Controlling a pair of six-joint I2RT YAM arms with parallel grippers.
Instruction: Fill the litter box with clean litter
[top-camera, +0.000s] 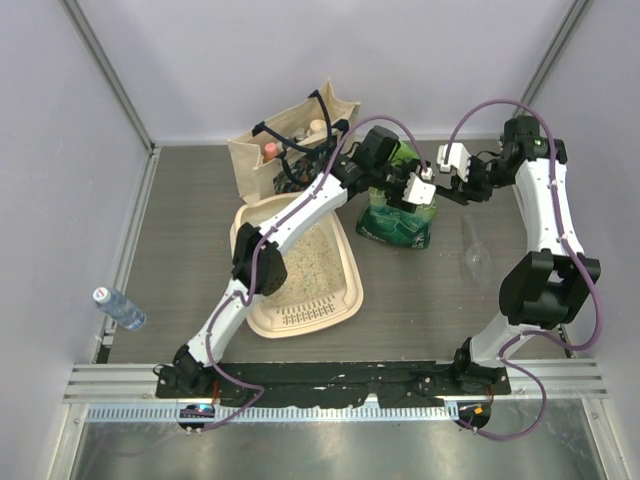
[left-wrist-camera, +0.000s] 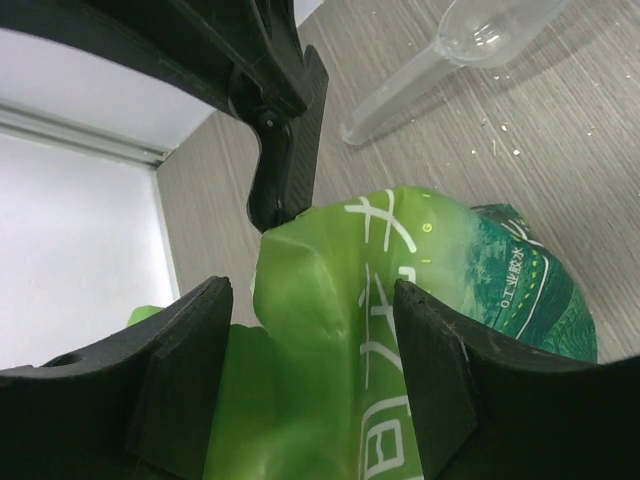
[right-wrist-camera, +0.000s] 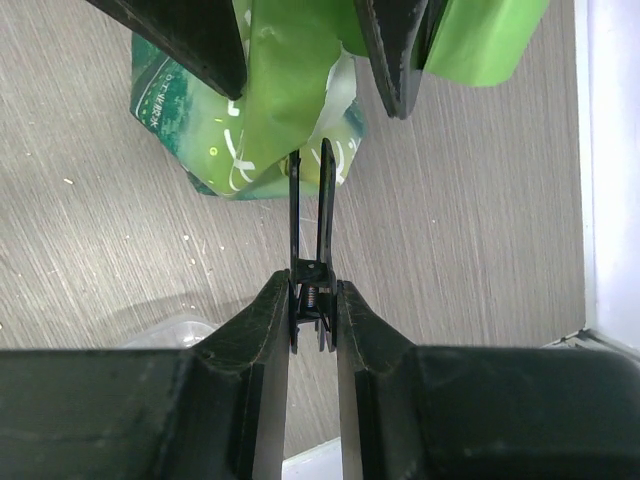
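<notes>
The green litter bag (top-camera: 395, 228) stands upright right of the litter box (top-camera: 352, 285); pale litter (top-camera: 308, 265) covers the box floor. My left gripper is over the bag's top, its fingers spread on either side of the folded green plastic (left-wrist-camera: 300, 275). From the right, my right gripper is shut on the handles of a black spring clip (right-wrist-camera: 326, 225). The clip's jaws are parted and point at the bag's top edge, with a corner of plastic appearing between their tips. Whether they touch it, I cannot tell.
A clear scoop (top-camera: 477, 262) lies on the floor below the right arm. Behind the box stands a beige tote (top-camera: 250, 165) holding bottles. At far left is a blue water bottle (top-camera: 119, 308). Floor between bag and scoop is dotted with a few pale grains.
</notes>
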